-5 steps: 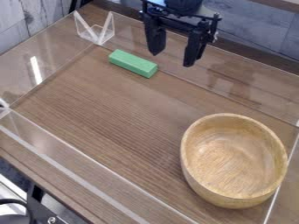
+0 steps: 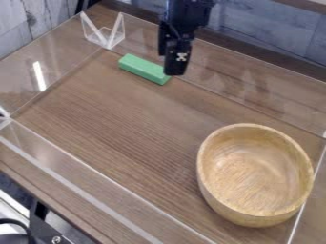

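My gripper [image 2: 174, 55] hangs at the top centre of the camera view, its dark fingers open, pointing down just right of and above a green block [image 2: 144, 67]. The block lies on the wooden table. Nothing shows between the fingers.
A large wooden bowl [image 2: 253, 196] stands at the lower right. A clear angular object [image 2: 105, 30] is at the upper left near the table edge. The middle and left of the table [image 2: 102, 133] are otherwise clear.
My gripper has turned so that it looks narrower and has moved left, closer to the green block. The block and bowl have stayed put.
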